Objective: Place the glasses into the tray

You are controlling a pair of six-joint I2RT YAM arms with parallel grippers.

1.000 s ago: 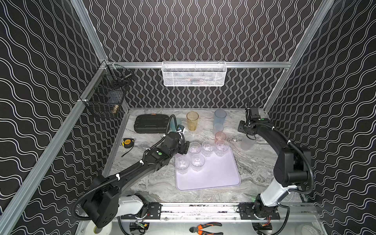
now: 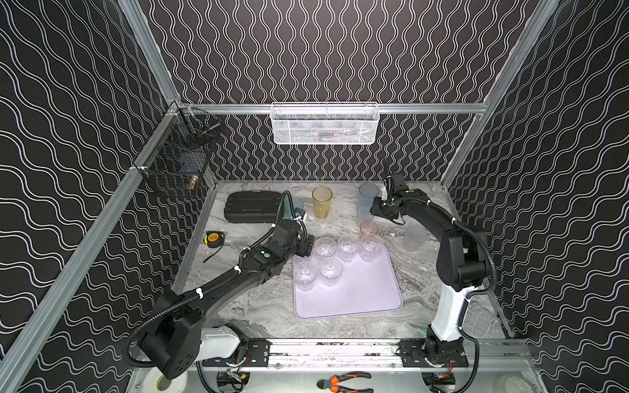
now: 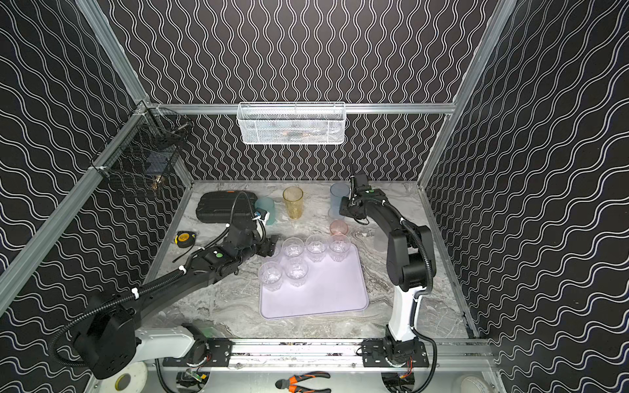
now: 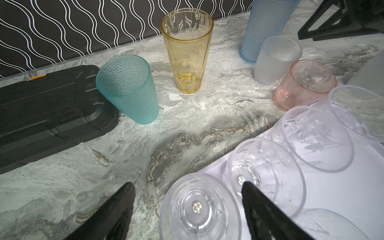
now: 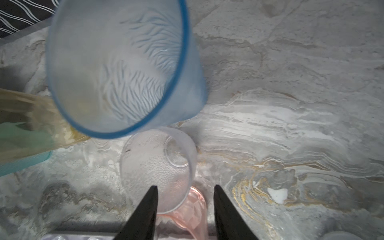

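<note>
Several clear glasses stand in the lilac tray [image 2: 360, 291], along its back and left side. My left gripper is open at the tray's back left corner; one clear glass [image 4: 198, 180] shows between its fingers, though contact cannot be told. My right gripper is held partly open, pointing down near a short frosted glass [image 5: 140, 176]. That glass shows partly behind one finger, with no visible grip. A pink glass [image 4: 306, 86] stands by the tray's back edge. A tall blue glass [image 2: 368, 195] rises just behind the frosted one.
A yellow tumbler [image 2: 321, 203] and a teal cup [image 4: 130, 88] stand at the back, beside a black case [image 2: 252, 207]. Another frosted glass [image 2: 413, 238] is right of the tray. A tape measure [image 2: 213, 239] lies far left. The tray's front right is bare.
My right arm has swung left across the back of the table, toward the blue and frosted glasses. The left arm and the glasses look unmoved.
</note>
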